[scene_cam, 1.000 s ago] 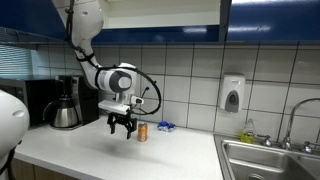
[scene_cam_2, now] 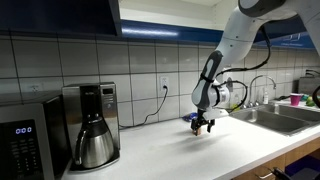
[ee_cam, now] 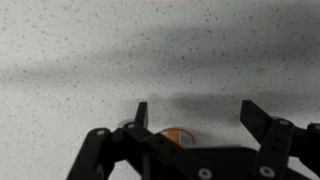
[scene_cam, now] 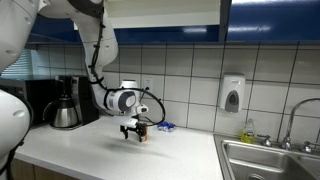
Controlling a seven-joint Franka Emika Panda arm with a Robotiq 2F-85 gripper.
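My gripper points down over the white speckled counter [ee_cam: 70,60], its fingers apart with bare counter between the fingertips. An orange can or jar [ee_cam: 178,137] shows at the bottom of the wrist view, largely covered by the gripper body. In exterior view 1 the orange can [scene_cam: 143,134] stands on the counter right behind the gripper [scene_cam: 133,132]; only part of it shows. Exterior view 2 has the gripper [scene_cam_2: 202,127] low over the counter, close beside the can. Whether they touch, I cannot tell.
A coffee maker [scene_cam_2: 95,125] and a microwave [scene_cam_2: 32,135] stand along the wall. Behind the arm lies a blue packet [scene_cam: 166,127]. The sink [scene_cam: 270,160] and a soap bottle [scene_cam: 248,132] are at the right. The counter's front stretch is clear.
The gripper has moved right and lower, toward the can, which it now partly hides in exterior view 1. The can appears to stand where it was.
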